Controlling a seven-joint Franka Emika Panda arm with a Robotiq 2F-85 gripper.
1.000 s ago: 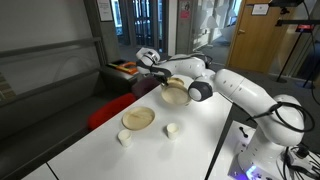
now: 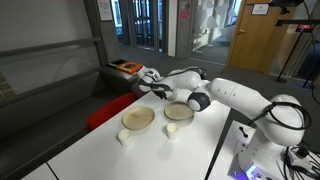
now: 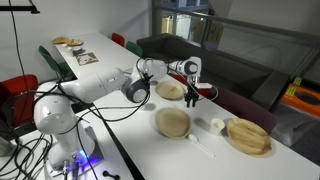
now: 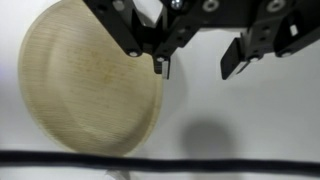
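Observation:
My gripper (image 2: 164, 95) hangs above the white table near a round tan plate (image 2: 181, 110). In the wrist view, the gripper has its two dark fingers apart and nothing held between them. A pale wooden plate (image 4: 85, 85) lies beneath and to the left of the fingers, with bare table under the gap. From the other side, the gripper (image 3: 193, 98) shows beyond the nearer tan plate (image 3: 172, 123) and to the right of another plate (image 3: 170, 90).
A second plate (image 2: 135, 117) and white cups (image 2: 172, 131) stand on the table. The other view shows a white cup (image 3: 217, 126), a wooden plate (image 3: 249, 136) and a light utensil (image 3: 198, 143). A dark cable (image 4: 160, 163) crosses the wrist view. The front table area is clear.
My gripper and forearm have come lower toward the table. One plate has moved down onto the table; the other plate and cups show no visible movement.

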